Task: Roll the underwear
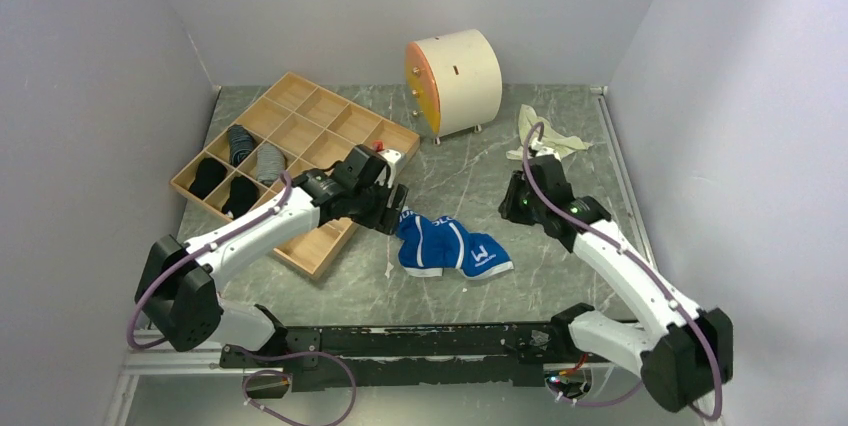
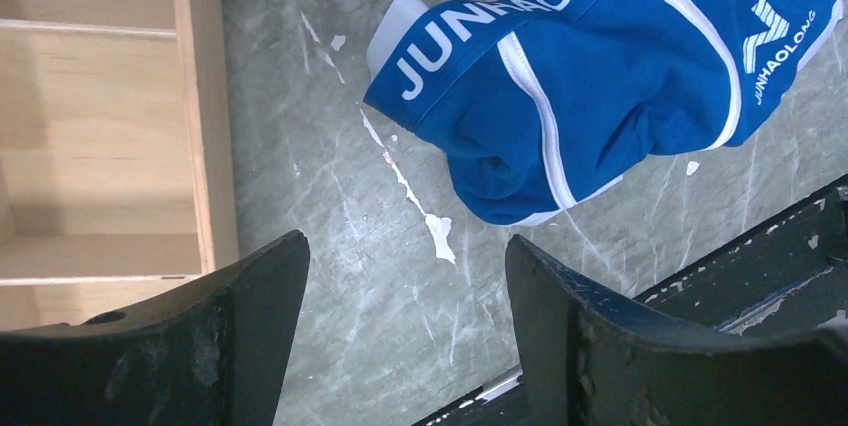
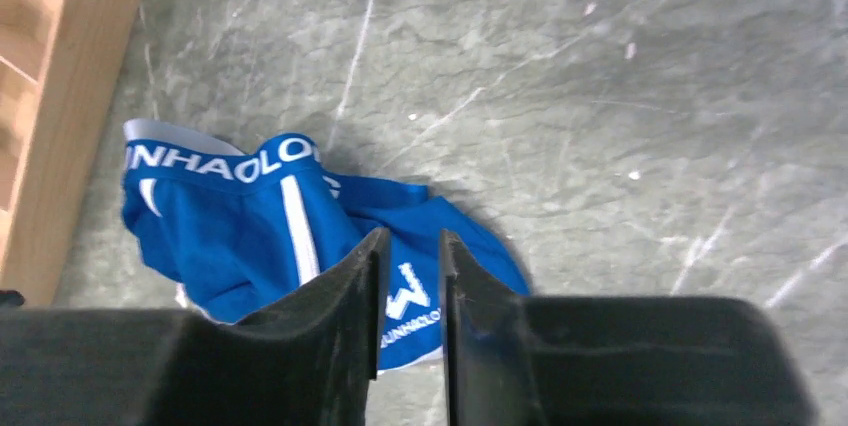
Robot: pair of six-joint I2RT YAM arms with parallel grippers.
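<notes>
Blue underwear [image 1: 450, 244] with white stripes and a lettered waistband lies crumpled on the grey marbled table, its waistband along the back edge. In the left wrist view the underwear [image 2: 600, 86] is beyond my left gripper, whose fingers stand wide apart over bare table. From above, the left gripper [image 1: 392, 211] hovers beside the waistband end. My right gripper [image 1: 515, 201] is off to the right of the cloth. The right wrist view shows the underwear [image 3: 240, 216] past the right gripper, its fingers close together with a narrow gap and nothing held.
A wooden divided box [image 1: 300, 131] stands at the left, with several rolled dark and grey items in its compartments. A white drum [image 1: 460, 81] sits at the back, and a pale cloth [image 1: 570, 142] at the back right. Clear table surrounds the underwear at the right.
</notes>
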